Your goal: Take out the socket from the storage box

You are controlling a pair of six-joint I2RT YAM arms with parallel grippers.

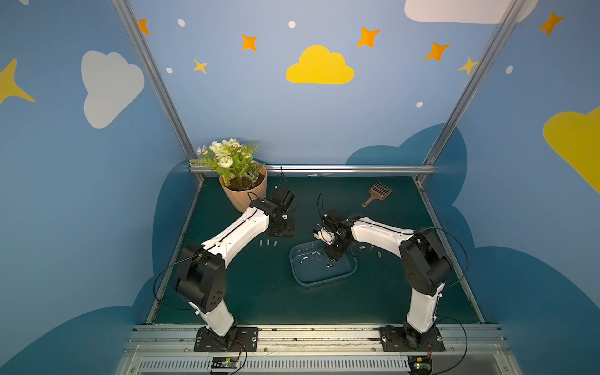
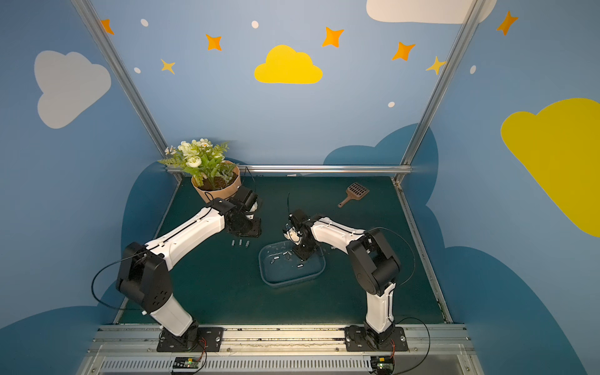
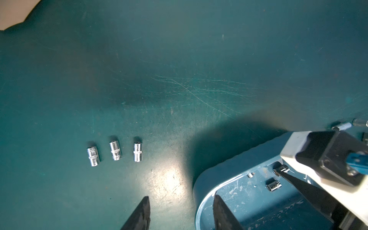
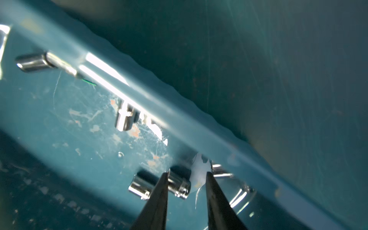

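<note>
The blue storage box (image 1: 312, 275) holds several small chrome sockets, among them one (image 4: 178, 182) beside the fingertips of my right gripper, which is open and reaches down into the box. Another socket (image 4: 140, 187) lies just left of it, and one (image 4: 124, 118) nearer the far wall. My left gripper stands open above the table, near the box's left end, empty. Three sockets (image 3: 115, 151) lie in a row on the table left of the box.
A potted flower (image 1: 228, 162) stands at the back left, and a brown scoop (image 1: 377, 193) lies at the back right. More small parts (image 3: 341, 126) lie right of the box. The table front is clear.
</note>
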